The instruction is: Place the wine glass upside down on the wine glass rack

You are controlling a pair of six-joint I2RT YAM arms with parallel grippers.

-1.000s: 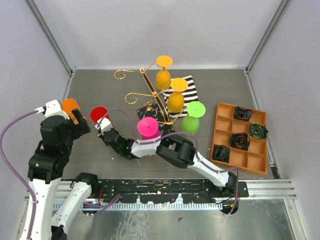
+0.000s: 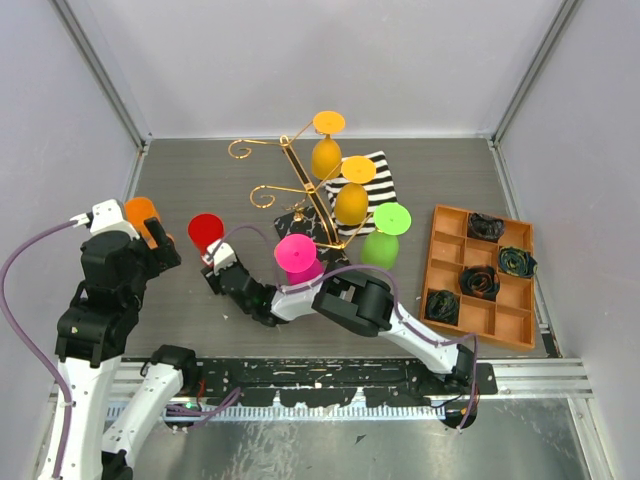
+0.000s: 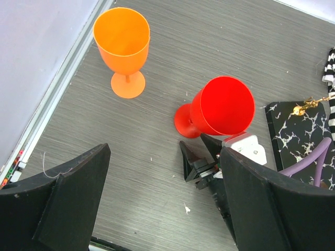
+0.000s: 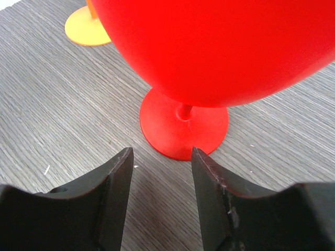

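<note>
The red wine glass (image 2: 206, 231) stands upright on the table, its round foot (image 4: 178, 130) flat on the wood. Close by its foot, my right gripper is open, with a gap between its fingertips and no stem in it. Above and left of the red glass, my left gripper is open and empty. An orange wine glass (image 3: 124, 55) stands upright, partly hidden by the left arm in the top view. The gold wine glass rack (image 2: 318, 195) holds several upside-down glasses, among them a pink one (image 2: 295, 252) and a green one (image 2: 384, 240).
The rack's two rear left-side hooks (image 2: 262, 197) carry no glass. A striped cloth (image 2: 380, 185) lies under the rack beside its black base (image 3: 296, 128). A wooden compartment tray (image 2: 480, 275) with coiled cables sits at the right. Bare table lies behind the red glass.
The red glass has shifted slightly right in the top view. My right gripper has moved a little right and toward the front edge. The left arm has stayed still.
</note>
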